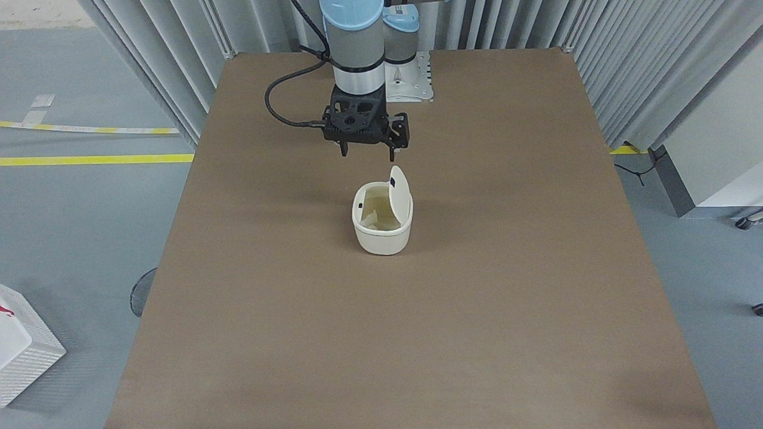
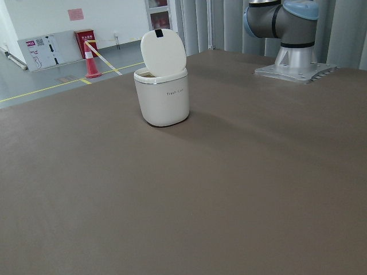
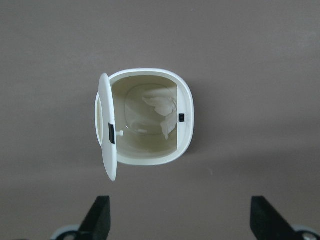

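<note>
A white trash can [image 1: 381,241] stands on the brown table with its lid [image 2: 163,52] tipped up, leaving it open. Seen from the wrist, a crumpled white tissue [image 3: 165,110] lies inside the can [image 3: 185,125]. My gripper [image 1: 368,151] hangs above and behind the can, clear of it. In the wrist view its two black fingers are wide apart at the bottom edge, open, with only bare table between them.
The bare table [image 1: 400,336] has free room all around the can. My arm's base [image 2: 295,71] stands at the back edge, in front of grey curtains.
</note>
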